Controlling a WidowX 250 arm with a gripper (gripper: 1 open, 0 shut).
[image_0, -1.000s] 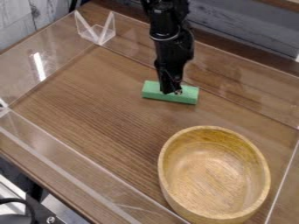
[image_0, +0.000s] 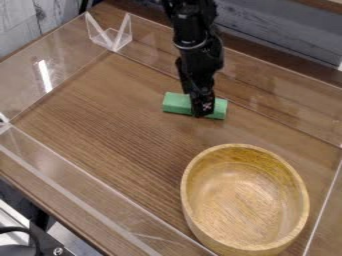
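Note:
My black gripper (image_0: 198, 100) hangs down from the top of the view over a green rectangular block (image_0: 177, 103) lying on the wooden table. Its fingers straddle the middle of the block and appear open; whether they touch it I cannot tell.
A large yellow bowl (image_0: 245, 158) sits in the lower right. A clear plastic object (image_0: 110, 30) stands at the back left. The left and middle front of the table (image_0: 100, 140) are bare.
The gripper has come down lower onto the green block, its fingers now reaching around it. The block lies in about the same place.

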